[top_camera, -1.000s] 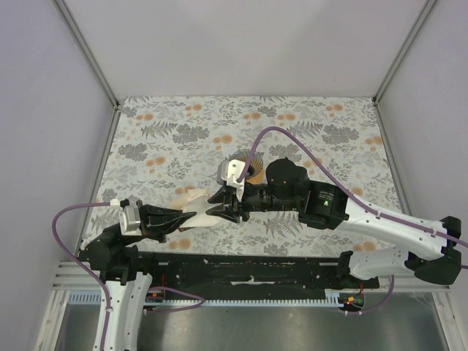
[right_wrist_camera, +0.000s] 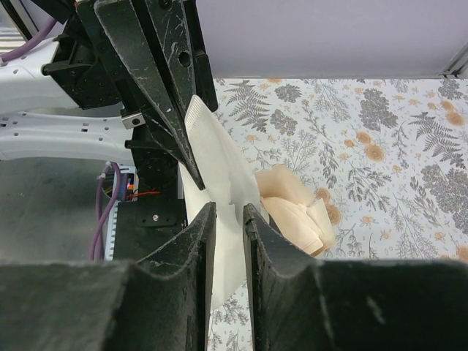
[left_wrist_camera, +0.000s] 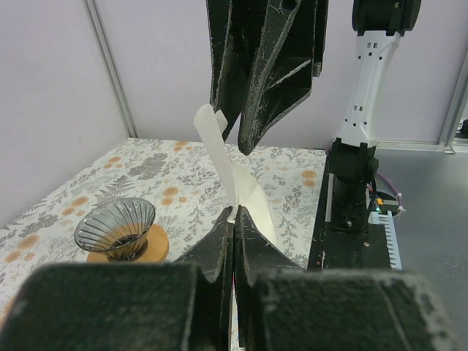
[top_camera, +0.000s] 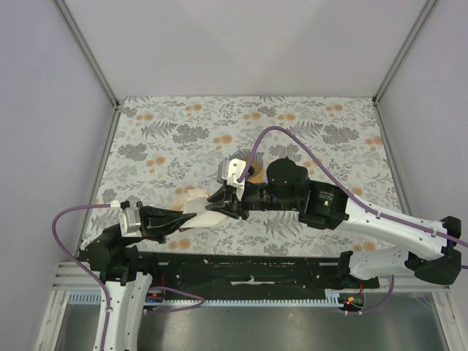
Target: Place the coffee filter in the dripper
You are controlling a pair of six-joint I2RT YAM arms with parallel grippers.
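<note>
A white paper filter (left_wrist_camera: 248, 197) stands upright between the two grippers. My left gripper is shut on its edge, the fingertips pinching the paper. My right gripper is part open at the filter's other side, paper showing between and behind its fingertips; whether it grips the paper I cannot tell. Behind the grippers, a glass dripper (left_wrist_camera: 113, 225) sits on a wooden stand (left_wrist_camera: 153, 246), partly hidden by the right arm in the top view (top_camera: 256, 172).
A tan pile of paper filters (right_wrist_camera: 292, 212) lies on the floral mat (top_camera: 153, 131) behind the held filter. The back and right of the mat are clear.
</note>
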